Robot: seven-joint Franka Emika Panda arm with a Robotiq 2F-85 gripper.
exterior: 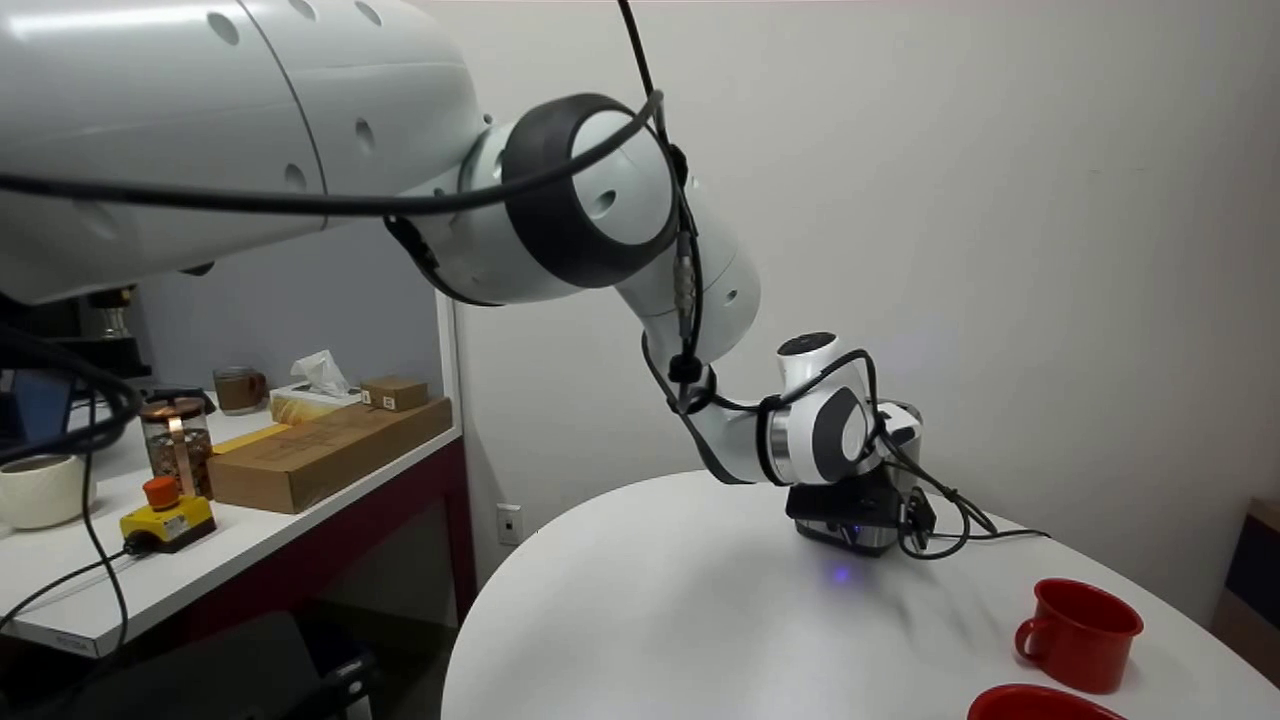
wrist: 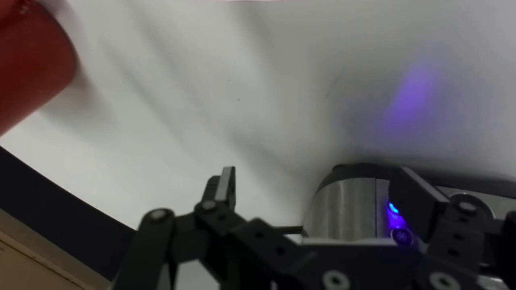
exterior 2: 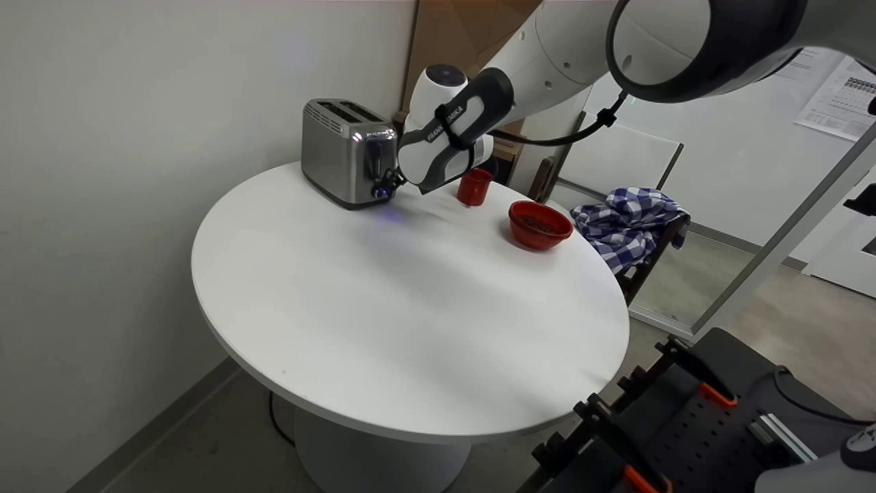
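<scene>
A silver two-slot toaster [exterior 2: 326, 156] stands at the back of the white round table, close to the wall. My gripper is at the toaster's control end, its fingers [wrist: 225, 186] wide apart. In the wrist view, one finger is beyond the toaster's rounded metal side, over bare table. The other covers part of the control panel, next to a glowing blue button [wrist: 393, 208]. Whether either finger touches the toaster cannot be told. Nothing shows clasped between them. The arm hides much of the toaster in exterior view 1.
Off to one side stands a red mug [exterior 2: 474, 187], with a red bowl [exterior 2: 539, 237] of small dark pieces nearer the table's edge. The broad front of the white table [exterior 2: 394, 329] is bare. Black cables [exterior: 966, 528] hang by the wrist.
</scene>
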